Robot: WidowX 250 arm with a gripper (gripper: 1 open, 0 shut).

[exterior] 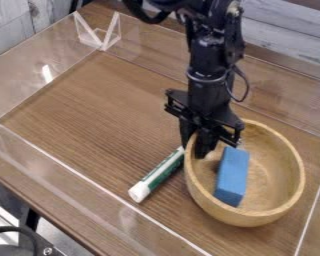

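The black gripper (200, 135) hangs at the left rim of a round wooden bowl (276, 200), its lower end over that rim; its fingers are dark and hard to make out. In the bowl lies a blue block (232, 175). A white and green marker-like object (155, 176) lies on the table just left of the bowl.
The wooden table (83, 130) is clear over its middle and left. A white wire-like holder (99, 28) stands at the back left. The table's edge runs along the lower left.
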